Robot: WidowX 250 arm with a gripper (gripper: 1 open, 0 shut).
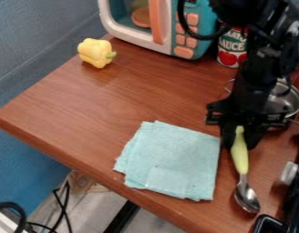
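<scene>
The black gripper (240, 124) hangs over the right part of the wooden table, its fingertips at the upper end of the pale yellow handle of a spoon (239, 157). The spoon's metal bowl points toward the front of the table. Whether the fingers are closed on the handle is hard to see. A folded light-blue cloth (167, 161) lies left of the spoon.
A toy microwave (147, 20) and a red-and-white can (231, 46) stand at the back. A yellow pepper (96, 52) sits at the back left. A metal pot (281, 102) is behind the arm. The left front of the table is clear.
</scene>
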